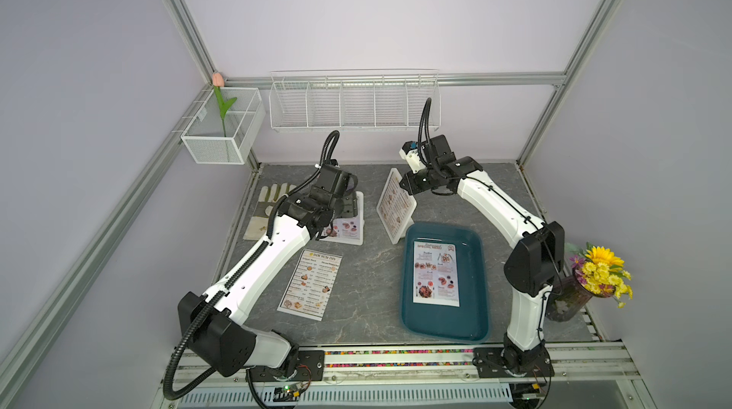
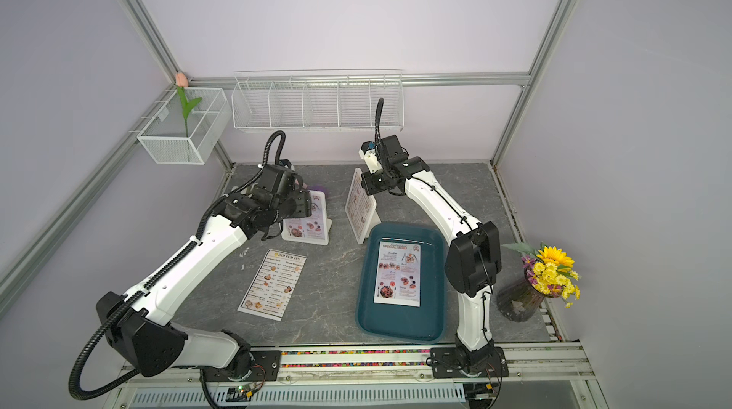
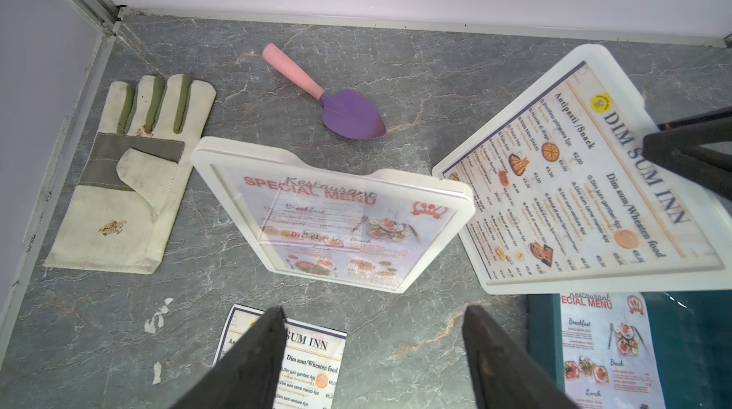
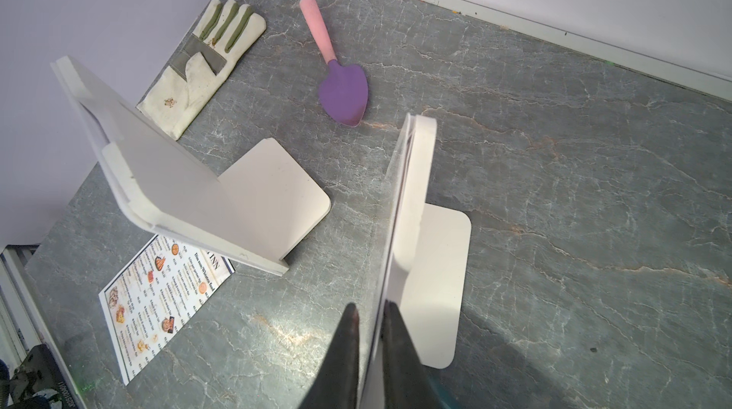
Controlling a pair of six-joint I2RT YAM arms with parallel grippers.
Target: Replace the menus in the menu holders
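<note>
The left holder (image 3: 335,214) stands tilted with a "Special Menu" sheet behind its clear front. In the right holder (image 3: 579,188) is a "Dim Sum Inn" sheet. A loose Dim Sum Inn menu (image 1: 311,284) lies on the table; a loose Special Menu (image 1: 435,273) lies in the blue tray (image 1: 474,294). My left gripper is open in front of the left holder, nothing between its fingers. At the right holder's top corner, my right gripper has its fingers on either side of the edge. Whether both fingers press on it is unclear.
Behind the holders lies a purple trowel (image 4: 344,92) with a pink handle. A work glove (image 3: 137,172) is at the back left. A flower vase (image 1: 568,298) stands right of the right arm. Bare table separates the loose menu from the tray.
</note>
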